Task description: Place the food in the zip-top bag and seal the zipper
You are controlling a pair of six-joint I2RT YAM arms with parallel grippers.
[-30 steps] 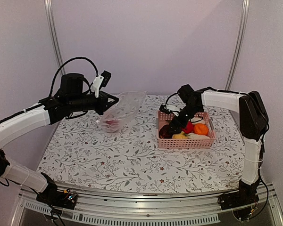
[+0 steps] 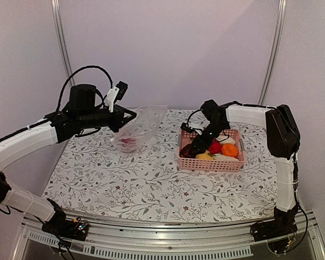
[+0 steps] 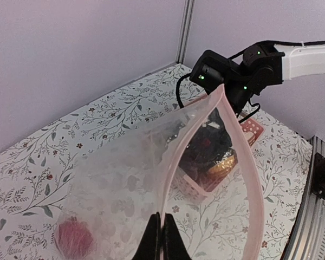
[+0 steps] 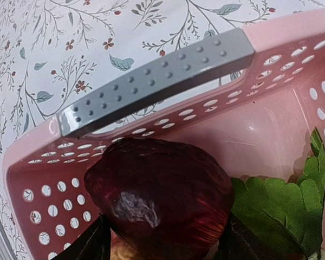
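Note:
My left gripper is shut on the rim of the clear zip top bag [image 3: 119, 184], which hangs with its mouth gaping. A reddish food item [image 3: 75, 238] lies at the bottom of the bag. In the pink basket [image 2: 211, 164], my right gripper reaches down around a dark red, shiny round food [image 4: 157, 189]. Its fingers [image 4: 97, 241] stand apart, one on each side of this food and close against it; whether they grip it cannot be made out. The food covers the space between them.
Also in the basket are an orange fruit [image 2: 229, 150], a red food [image 2: 214, 146], a yellow one [image 2: 205, 155] and a green leafy piece [image 4: 276, 203]. A grey handle [image 4: 157, 81] crosses the basket's rim. The front of the patterned table [image 2: 151, 195] is clear.
The right arm has moved slightly left and lower into the basket, and the basket has shifted a little left. My left arm and the bag have stayed still.

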